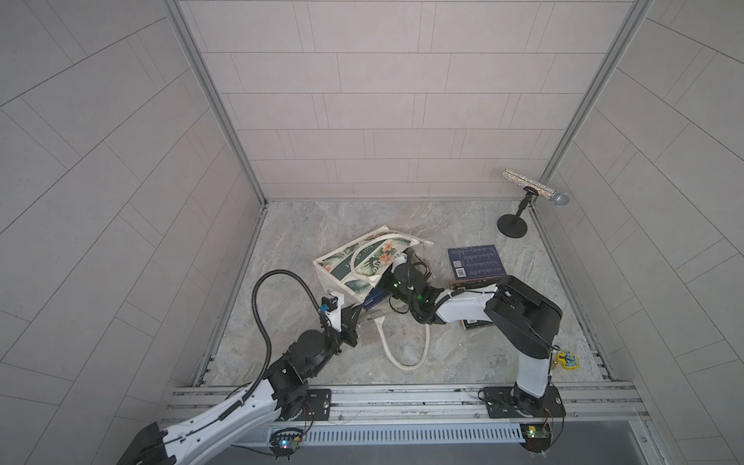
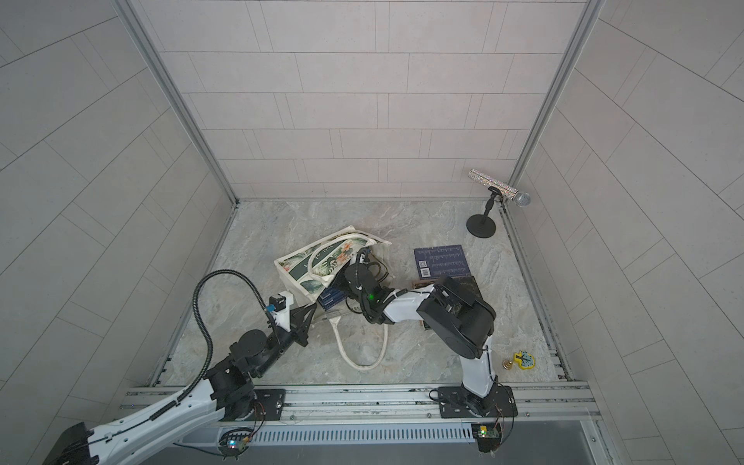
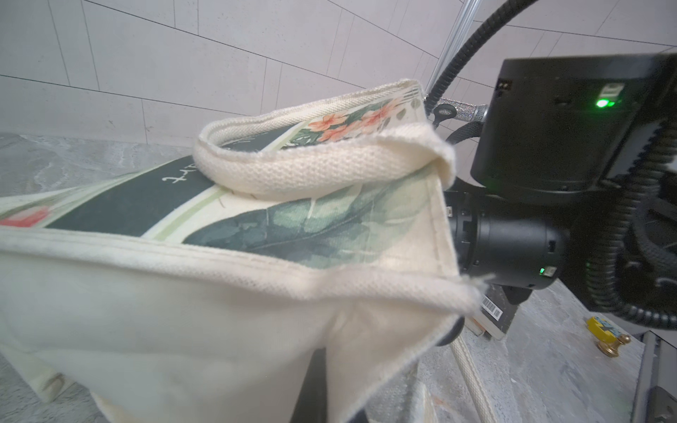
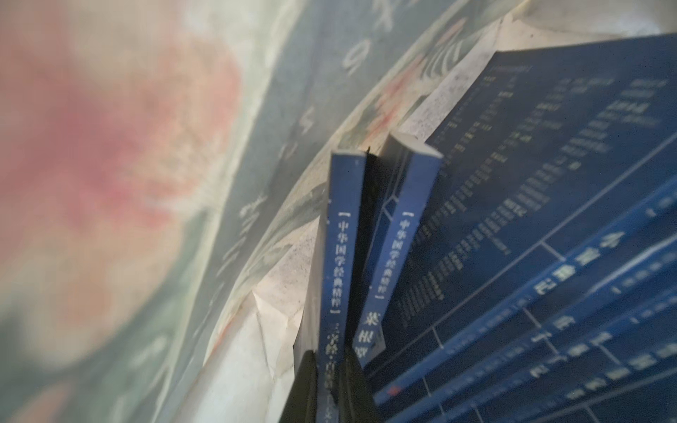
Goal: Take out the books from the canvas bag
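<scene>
The cream canvas bag (image 1: 334, 271), printed with leaves and flowers, lies on its side. Its mouth faces right, and blue books (image 4: 536, 162) are fanned out inside. My right gripper reaches into the mouth and is shut on one thin blue book (image 4: 337, 239), its spine standing between the fingers. Another blue book (image 4: 404, 232) leans just to the right of that one. At the bag's near corner my left gripper (image 1: 358, 310) is shut on the canvas edge; a dark finger (image 3: 311, 394) shows against the fabric in the left wrist view.
Blue and dark books (image 1: 476, 262) lie on the table to the right, partly under the right arm. A microphone on a stand (image 1: 512, 224) is at the back right. A small yellow item (image 1: 568, 360) sits near the front right. A bag handle (image 1: 407, 366) trails across the front.
</scene>
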